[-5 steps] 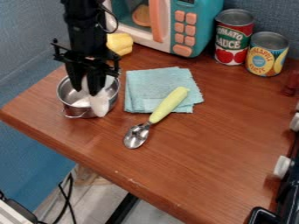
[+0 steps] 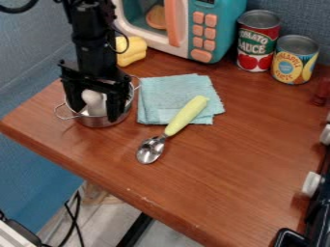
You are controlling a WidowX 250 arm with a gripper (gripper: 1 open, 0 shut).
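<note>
My black gripper point(image 2: 96, 89) reaches down into a small steel pot point(image 2: 100, 117) at the table's left, around a white object point(image 2: 92, 97) that is partly hidden. Whether the fingers close on it I cannot tell. A spoon with a pale green handle point(image 2: 187, 116) lies on a folded light blue cloth point(image 2: 161, 94) to the right of the pot, its steel bowl on the bare wood.
A toy microwave point(image 2: 204, 29) stands at the back, with a yellow object point(image 2: 133, 50) beside it. Two cans, tomato sauce point(image 2: 257, 41) and a yellow one point(image 2: 294, 59), stand back right. The front of the table point(image 2: 206, 183) is clear.
My gripper has moved lower into the pot. The white object, which hung over the pot's front rim, now shows higher and farther back inside it.
</note>
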